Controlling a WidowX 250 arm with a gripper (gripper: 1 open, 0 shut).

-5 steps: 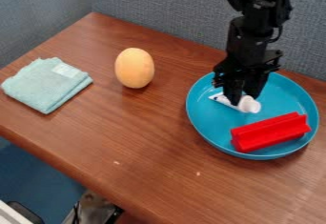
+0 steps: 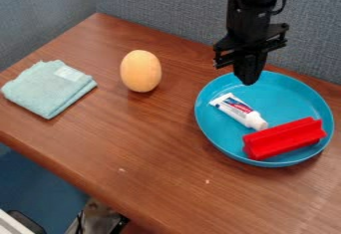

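Note:
My black gripper hangs above the back of a blue plate, its fingertips over the rim; whether it is open or shut is hard to tell, and I see no object held. On the plate lie a white toothpaste tube with red and blue print and, in front of it to the right, a red block-like object.
A round peach-orange ball stands left of the plate. A folded pale teal cloth lies near the table's left edge. The front middle of the wooden table is clear. A grey partition is behind.
My gripper has risen away from the plate and the toothpaste tube, which now shows in full, lying on the plate.

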